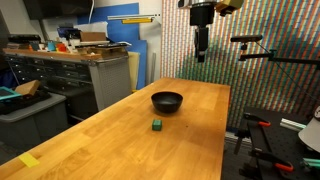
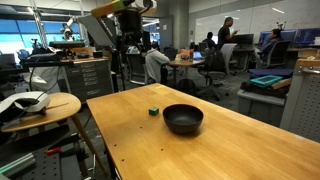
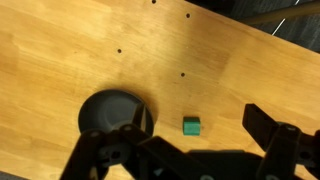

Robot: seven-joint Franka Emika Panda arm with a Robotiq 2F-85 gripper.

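A small green cube point(image 1: 156, 125) rests on the wooden table, apart from a round black bowl point(image 1: 167, 101). In the wrist view the green cube point(image 3: 191, 126) lies to the right of the bowl point(image 3: 104, 112), showing between my wide-spread fingers. My gripper point(image 1: 201, 57) hangs high above the table, pointing down and clear of both things. The fingers point(image 3: 262, 124) stand apart, with nothing held. From the second exterior side, the cube point(image 2: 154, 111) sits left of the bowl point(image 2: 182, 119), and the bowl looks empty.
Most of the wooden table point(image 1: 90, 145) is bare. A yellow strip point(image 1: 28, 159) marks its near left corner. Behind stand a dark drawer cabinet point(image 1: 60, 72) and, in the second exterior view, people at desks well away from the table.
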